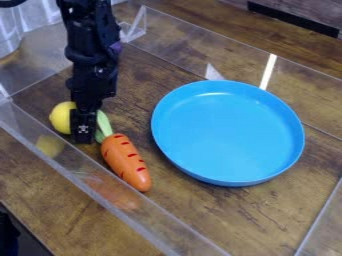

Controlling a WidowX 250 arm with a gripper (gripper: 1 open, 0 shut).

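My black gripper (82, 120) reaches down at the left of the view, shut on a yellow round object (62, 118), which sits low near the clear side wall. An orange toy carrot (124, 160) with a pale green top lies just right and in front of the gripper. The fingertips partly hide the yellow object.
A large blue plate (227, 133) fills the middle right. A small purple object (118, 48) is partly hidden behind the arm. Clear walls edge the wooden surface (187, 215), which has bare room at the back and front right.
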